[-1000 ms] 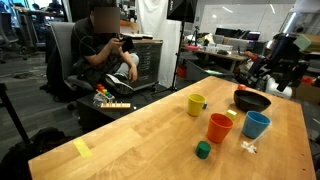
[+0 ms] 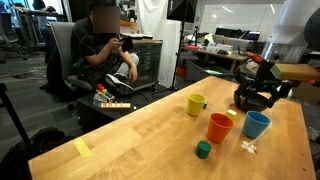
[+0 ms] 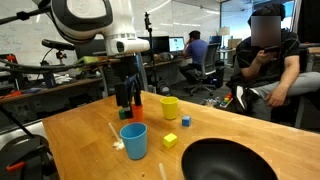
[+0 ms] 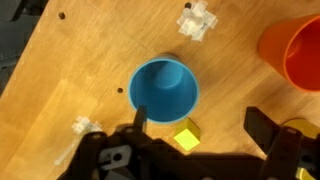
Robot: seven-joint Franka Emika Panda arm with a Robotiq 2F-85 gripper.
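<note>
My gripper is open, with nothing between its fingers. In exterior view 2 it hangs, pointing down, just above and behind the blue cup (image 3: 134, 140). The wrist view looks down into that empty blue cup (image 4: 163, 90), which stands upright ahead of the fingers. A red cup (image 2: 219, 127) stands beside it, and a yellow cup (image 2: 196, 104) is farther off. Close to the blue cup lies a yellow cube (image 4: 187, 134). A small green object (image 2: 203, 149) sits near the table's front edge.
A black pan (image 3: 228, 160) takes up table space close by. A blue cube (image 3: 185, 121) lies near the yellow cup. White scraps (image 4: 197, 20) lie around the blue cup. Much of the wooden table (image 2: 130, 140) is clear. A person (image 2: 105, 50) sits beyond it.
In exterior view 1 the gripper has come lower and to the left, and now partly covers the black pan. The cups have stayed in place.
</note>
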